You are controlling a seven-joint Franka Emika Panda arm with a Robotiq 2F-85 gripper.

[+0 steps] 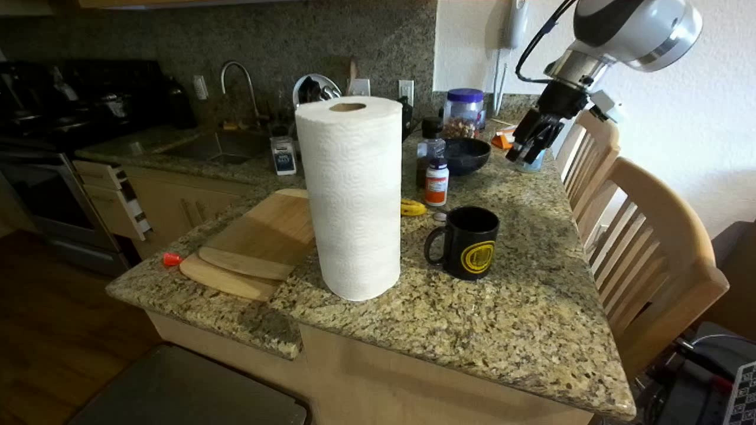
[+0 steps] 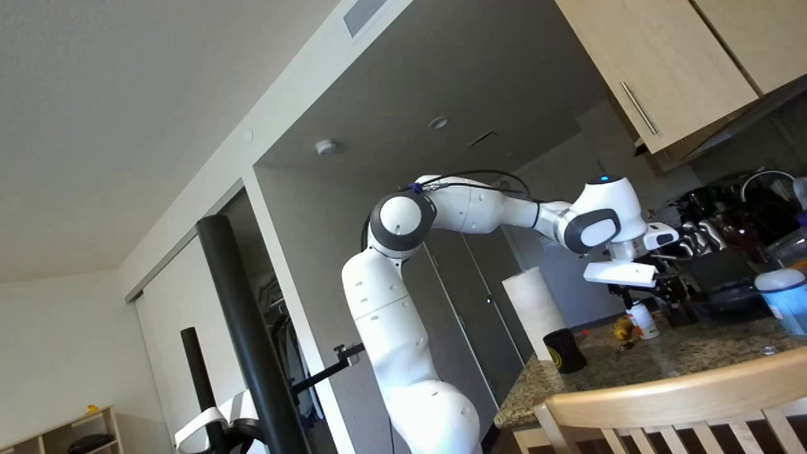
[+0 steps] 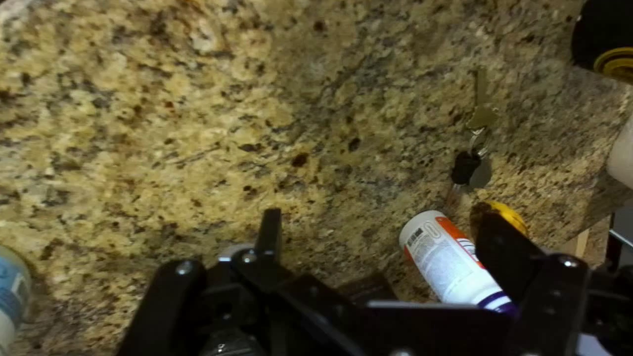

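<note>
My gripper [image 1: 525, 145] hangs above the far part of the granite counter [image 1: 517, 297], in front of a blue-labelled soap bottle [image 3: 12, 290] and to the right of a black bowl [image 1: 468, 155]. In the wrist view its two dark fingers [image 3: 271, 234] stand wide apart, with nothing held between them. A white pill bottle [image 1: 436, 184] with an orange label is upright on the counter, apart from the gripper. Nearer the front stand a black mug [image 1: 457, 230] with a yellow emblem and a paper towel roll [image 1: 358, 198].
Wooden cutting boards [image 1: 258, 230] lie left of the roll. A key [image 3: 483, 115], a yellow item [image 1: 412, 208] and a dark-capped jar [image 1: 430, 149] are around the pill bottle. Behind stands a purple-lidded jar [image 1: 464, 112]. Chairs [image 1: 645, 248] line the right edge; the front right counter is clear.
</note>
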